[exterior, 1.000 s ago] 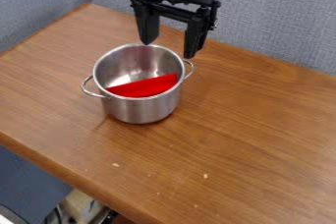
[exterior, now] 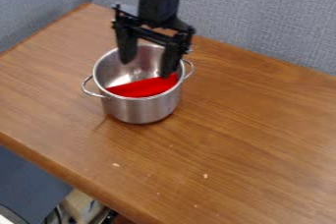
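My black gripper (exterior: 148, 56) is lowered over the mouth of a steel pot (exterior: 138, 110) with two wire handles. The fingers stand open, one finger on the left side of the pot's interior and the other toward its right, with nothing seen held between them. A red object (exterior: 141, 88) lies inside the pot, below the fingers; whether the fingertips touch it I cannot tell.
The pot stands on a wooden table (exterior: 250, 140). Grey padded walls (exterior: 276, 22) rise behind and at the back left. The right and front of the table are bare; its left front edge drops to a darker area.
My gripper has come down and a little to the left, from above the pot to within its rim. The pot and red object look unmoved.
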